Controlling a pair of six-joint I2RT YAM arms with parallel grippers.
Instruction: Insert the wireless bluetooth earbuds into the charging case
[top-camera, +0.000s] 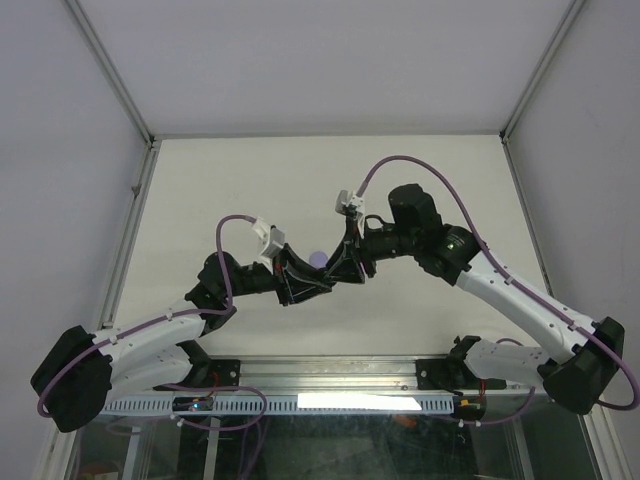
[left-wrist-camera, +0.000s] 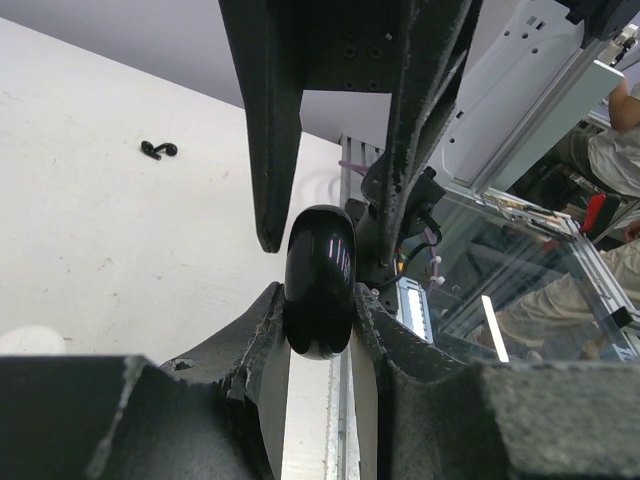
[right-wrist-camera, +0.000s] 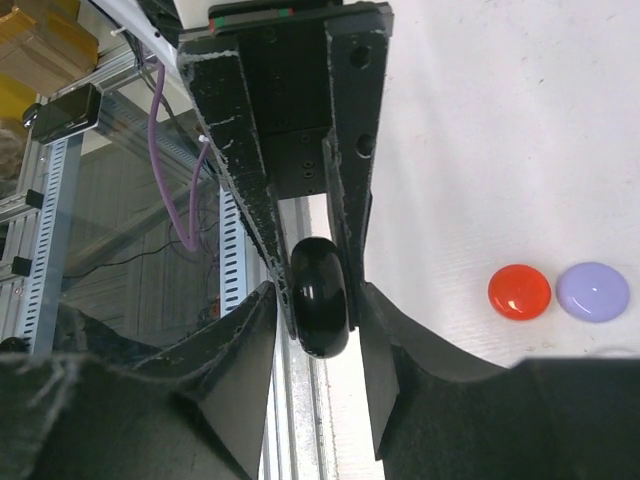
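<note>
The black, glossy, oval charging case (left-wrist-camera: 320, 282) is held upright between the tips of my left gripper, which is shut on it. From the opposite side my right gripper reaches around the same case (right-wrist-camera: 321, 300). Its fingers (left-wrist-camera: 270, 215) stand apart on either side, with visible gaps to the case in the left wrist view. Two small black earbuds (left-wrist-camera: 159, 150) lie together on the white table, away from the grippers. In the top view both grippers meet near the table's middle, and they largely hide the case.
A red disc (right-wrist-camera: 519, 292) and a purple disc (right-wrist-camera: 593, 292) lie side by side on the table (top-camera: 230, 175). A white round object (left-wrist-camera: 32, 341) shows in the left wrist view. The table's back half is clear; a metal rail (top-camera: 300, 370) runs along its front edge.
</note>
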